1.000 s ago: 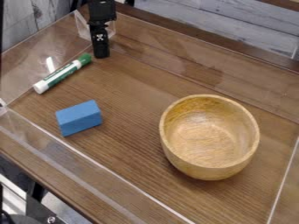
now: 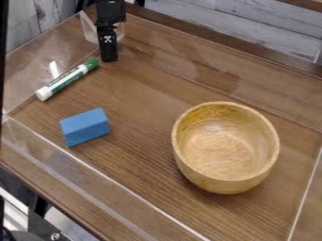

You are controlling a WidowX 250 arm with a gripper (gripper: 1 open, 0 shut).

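Observation:
The black gripper (image 2: 108, 47) reaches down at the top left of the camera view, low over the wooden table, beside a pale, see-through item (image 2: 90, 28) whose nature I cannot tell. Its fingers are small and dark, and whether anything is between them is hard to see. A white tube with a green end (image 2: 63, 81) lies diagonally just below and left of the gripper. A blue block (image 2: 85, 125) sits lower left. A round cream bowl (image 2: 225, 148) stands at the right.
The table's centre and upper right are bare wood (image 2: 201, 66). Dark space shows beyond the table's lower left edge.

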